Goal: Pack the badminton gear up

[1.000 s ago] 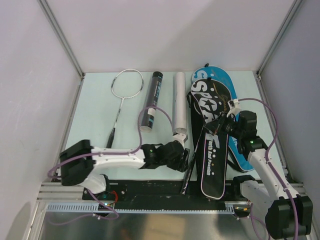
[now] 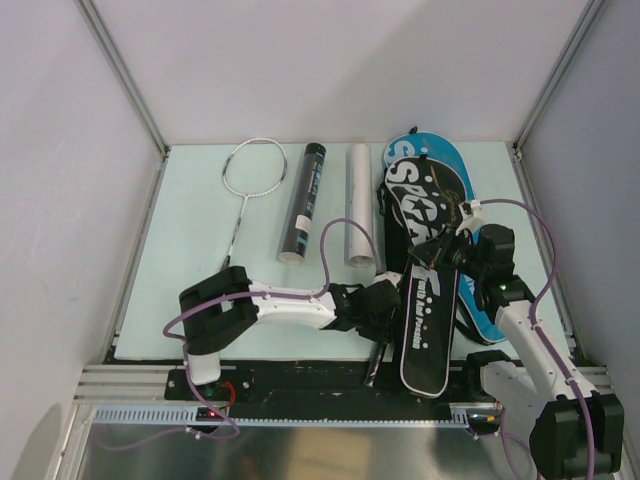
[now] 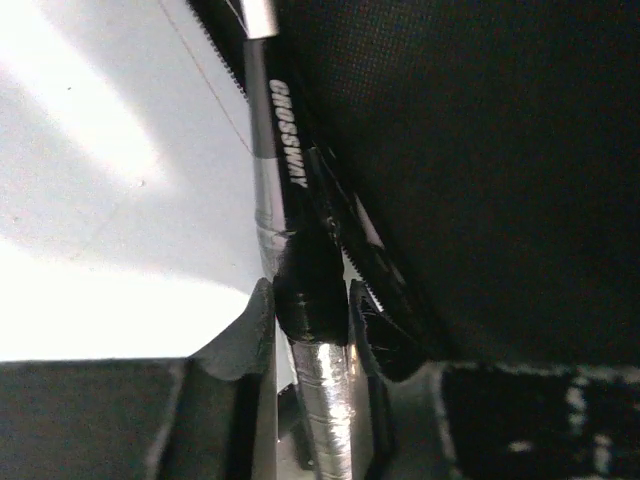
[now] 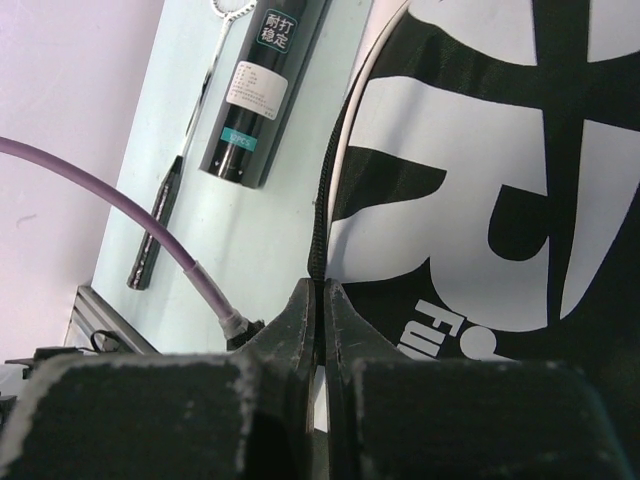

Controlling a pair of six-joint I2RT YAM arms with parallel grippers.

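Note:
A racket's dark handle (image 2: 374, 366) slants beside the black racket bag (image 2: 428, 335); its shaft leads up to the bag's open side, and its head is hidden. My left gripper has its fingers against both sides of this handle, below the CROSSWAY lettering. At the bag's upper part, my right gripper is shut on the zipped edge (image 4: 322, 215), holding the flap. The black bag lies over a blue bag (image 2: 453, 155). A second racket (image 2: 241, 215) with a white frame lies at the left of the table.
A black shuttlecock tube (image 2: 303, 205) and a pale tube (image 2: 359, 205) lie between the loose racket and the bags. The white table (image 2: 190, 230) is bare around the loose racket. Purple cables (image 2: 548, 230) loop from both arms.
My left gripper has moved right along the table, onto the racket's handle beside the black bag. The handle's lower end has shifted slightly. The right arm and the bag flap look unchanged.

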